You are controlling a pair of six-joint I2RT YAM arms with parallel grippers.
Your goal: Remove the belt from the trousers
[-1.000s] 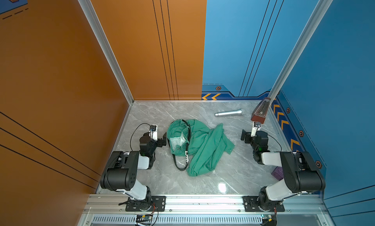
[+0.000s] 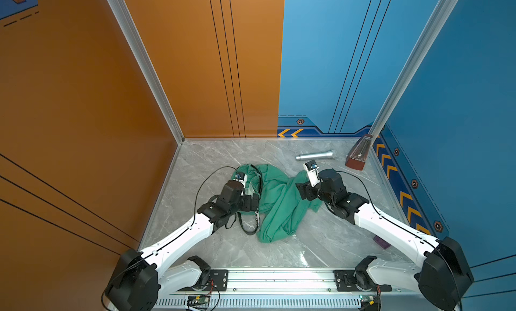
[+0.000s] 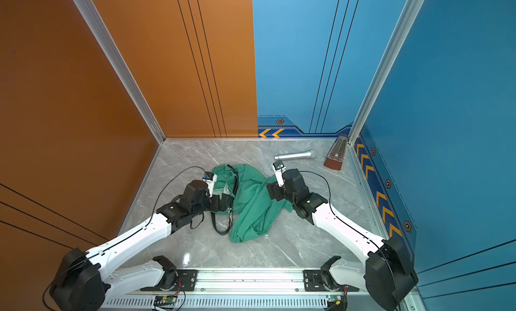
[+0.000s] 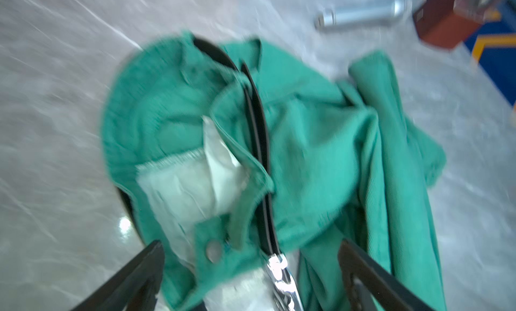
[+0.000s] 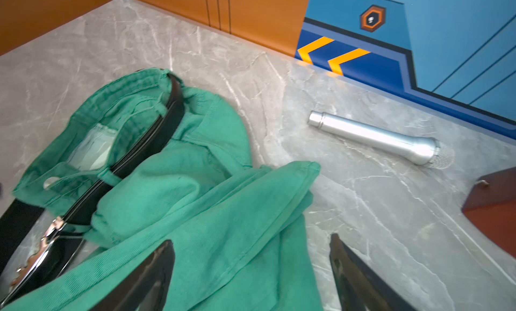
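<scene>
Green trousers [image 2: 276,214] lie crumpled mid-table with a black belt [image 5: 145,147] threaded through the waistband loops; its metal buckle [image 4: 278,265] shows near the lower end. In the left wrist view my left gripper is open over the waistband and buckle, its dark fingertips either side. My right gripper hovers above the right part of the trousers, fingers apart with nothing held between them. In both top views the arms reach inward over the cloth and partly cover it.
A silver microphone [image 5: 365,133] lies behind the trousers. A red-brown object [image 3: 334,157] stands in the back right corner, and a purple block [image 2: 381,241] is partly hidden under the right arm. Bare table surrounds the cloth.
Both arms have extended and swung inward, from either side of the trousers to over them. The trousers and belt look unchanged.
</scene>
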